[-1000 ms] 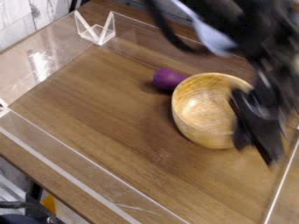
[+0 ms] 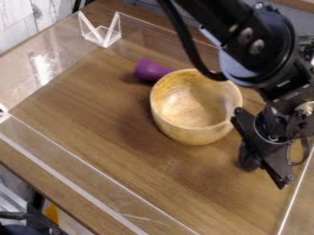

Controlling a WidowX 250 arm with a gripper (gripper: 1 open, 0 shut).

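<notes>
A wooden bowl (image 2: 185, 108) sits on the wooden table (image 2: 98, 138). Just behind its left side lies a purple object (image 2: 151, 72). My black gripper (image 2: 252, 156) is low at the bowl's right, close to the table. It looks shut, with nothing seen between its fingers, though the fingertips are dark and hard to make out.
A small clear plastic holder (image 2: 101, 29) stands at the back left. Transparent panels run along the table's left side. The middle and front left of the table are clear.
The bowl and the purple object have shifted left. My gripper has moved from over the bowl's right part to low beside it, outside its rim.
</notes>
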